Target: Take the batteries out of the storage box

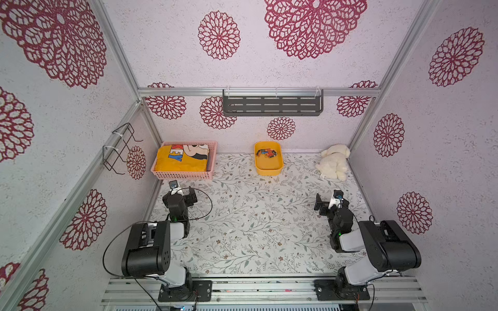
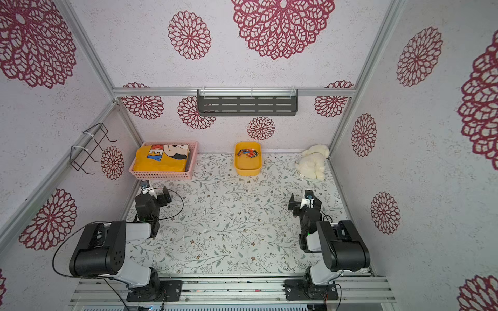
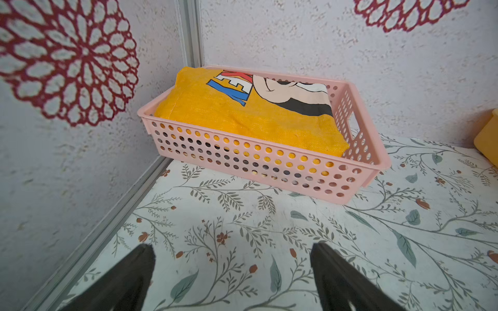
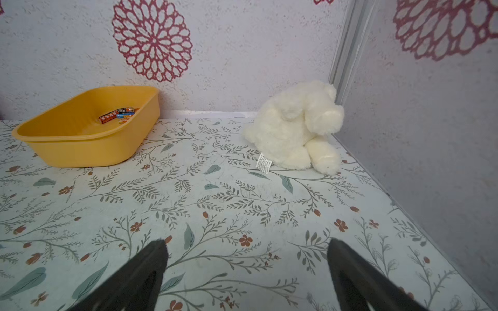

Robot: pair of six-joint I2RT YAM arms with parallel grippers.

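A yellow storage box (image 1: 269, 167) stands against the back wall near the middle of the table. Inside it, several small batteries (image 1: 266, 153), coloured red, blue and orange, lie heaped toward its far end. In the right wrist view the box (image 4: 77, 150) is at the left, its near wall covering part of the batteries (image 4: 119, 115). My left gripper is open and empty, in front of the pink basket at the table's left. Open and empty too, my right gripper is at the right side, well away from the box.
A pink basket (image 3: 269, 171) holding a yellow printed cloth (image 3: 249, 114) fills the back left corner. At the back right sits a white plush toy (image 4: 295, 127). A grey shelf (image 1: 272, 106) hangs above the box. The table's middle is clear.
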